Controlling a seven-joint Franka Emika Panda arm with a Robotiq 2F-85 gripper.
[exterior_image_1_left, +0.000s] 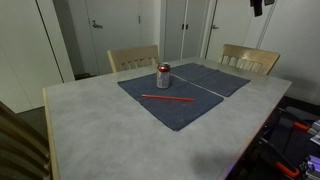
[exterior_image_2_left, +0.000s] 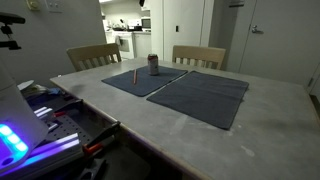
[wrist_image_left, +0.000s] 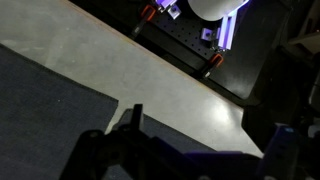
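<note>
A red and silver can (exterior_image_1_left: 163, 76) stands upright on a dark cloth (exterior_image_1_left: 185, 110) on the table; exterior view 2 shows the can (exterior_image_2_left: 153, 64) too. In front of it lies a thin red stick (exterior_image_1_left: 168, 98), seen as an orange-red stick (exterior_image_2_left: 135, 76) from the other side. High above the table's right end, my gripper (exterior_image_1_left: 263, 7) only just enters exterior view 1. In the wrist view the gripper is open, its dark fingers well apart, with the pale table edge and floor below. Neither can nor stick shows there.
A second dark cloth (exterior_image_2_left: 205, 96) lies on the table (exterior_image_1_left: 95, 130), whose left part is bare. Wooden chairs (exterior_image_1_left: 133, 58) stand around it. The robot's dark base frame (exterior_image_2_left: 65, 150) is beside the table edge.
</note>
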